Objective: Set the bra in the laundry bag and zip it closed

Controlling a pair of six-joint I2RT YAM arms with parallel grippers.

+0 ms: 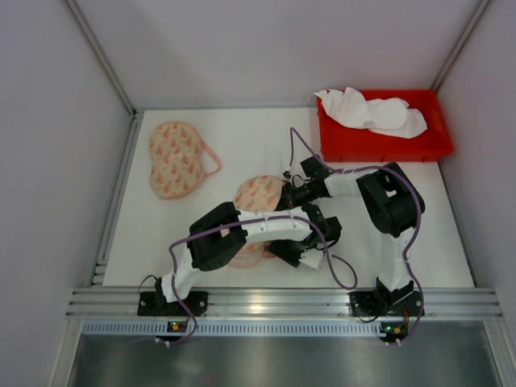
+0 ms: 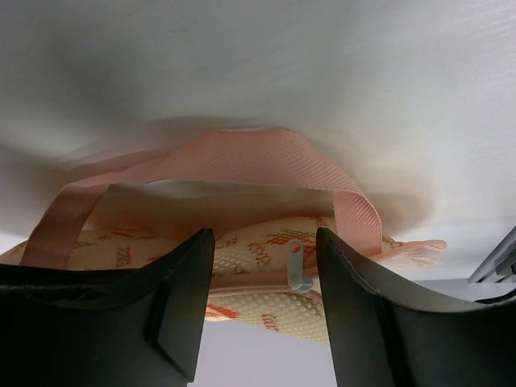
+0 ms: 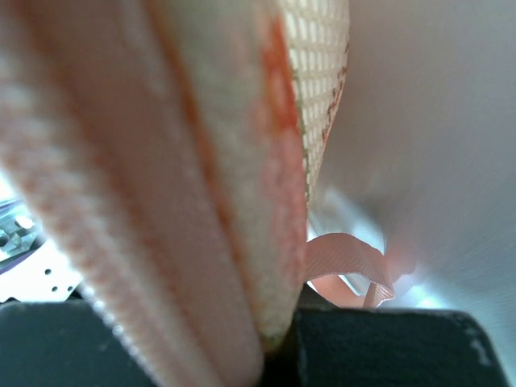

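Note:
The peach patterned laundry bag [image 1: 259,190] lies mostly beneath both arms. In the left wrist view its pink strap [image 2: 250,153] arches over the zippered edge, and a pale zip pull [image 2: 296,266] sits between the fingers of my left gripper, which stands part open around it. My right gripper is shut on the bag's zipper edge [image 3: 193,242], which fills much of the right wrist view. I cannot tell whether a bra is inside this bag.
A second patterned bag [image 1: 177,161] lies at the back left. A red bin [image 1: 383,149] with white cloth [image 1: 363,109] stands at the back right. Table space is clear on the left and far right.

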